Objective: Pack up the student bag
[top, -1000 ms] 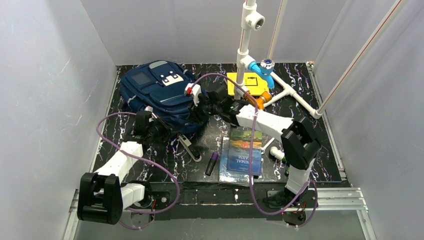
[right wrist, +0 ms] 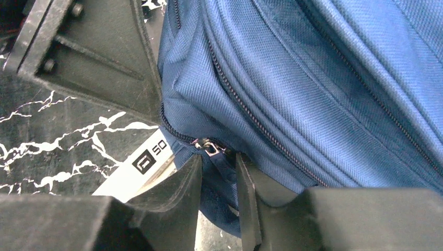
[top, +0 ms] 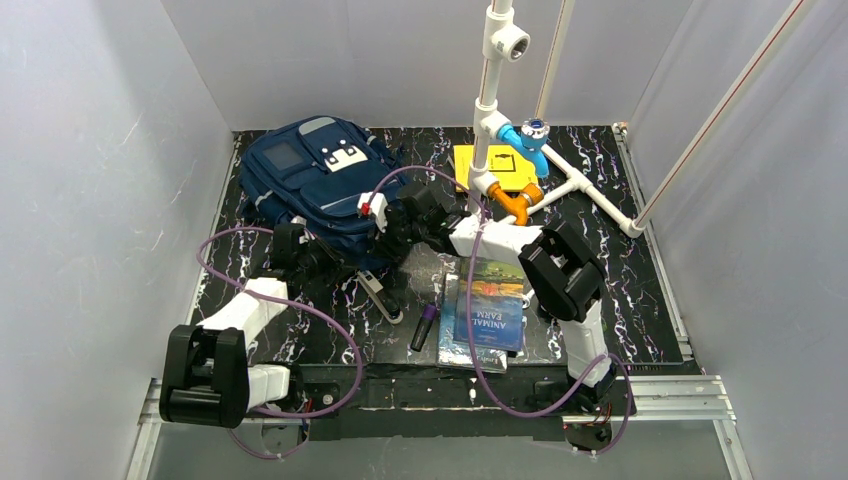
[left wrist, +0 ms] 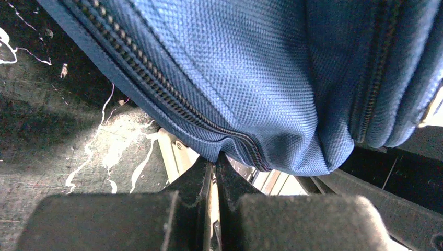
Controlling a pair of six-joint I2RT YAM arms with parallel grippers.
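The dark blue school bag (top: 318, 180) lies at the back left, its zipped edge toward the front. In the left wrist view, my left gripper is shut with a thin fold of the bag's cloth edge at its tips, just below a zipper (left wrist: 172, 97). My right gripper is part open at the bag's right front. The zipper's metal slider (right wrist: 209, 146) and its blue pull tab (right wrist: 223, 166) lie between its fingers, which stand apart on either side. Books (top: 492, 318) and a purple-capped marker (top: 424, 328) rest on the table in front.
A pale, long device (top: 378, 296) lies just in front of the bag, between the arms. A white pipe stand (top: 482, 110) with blue and orange fittings rises behind the right arm. Near its base lies a yellow book (top: 512, 170).
My right arm has swung left and a little forward, bringing its gripper down to the bag's front edge. The left arm has shifted only slightly; the bag has hardly moved.
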